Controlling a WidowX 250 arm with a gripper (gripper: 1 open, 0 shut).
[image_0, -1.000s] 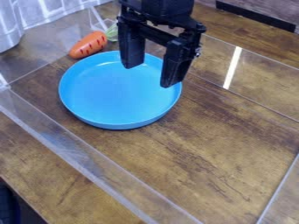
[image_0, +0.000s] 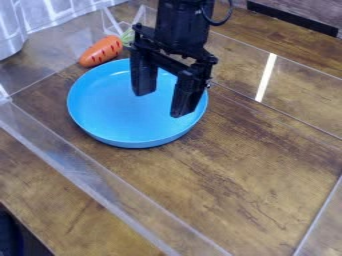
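Observation:
The black gripper (image_0: 166, 90) hangs over a round blue plate (image_0: 107, 115), its two fingers spread wide, one over the plate's middle and the other toward its right edge. Nothing shows between the fingertips. The plate lies on a wooden table (image_0: 241, 190) and looks empty, though the gripper hides part of it.
An orange carrot-like object (image_0: 100, 50) lies behind the plate at the upper left, with a pale green item beside it, partly hidden. A white object (image_0: 8, 25) stands at the top-left corner. Clear strips cross the table. The right and front of the table are free.
The gripper has come lower over the plate since about a second ago, its fingers staying apart. The plate and the objects behind it have not moved.

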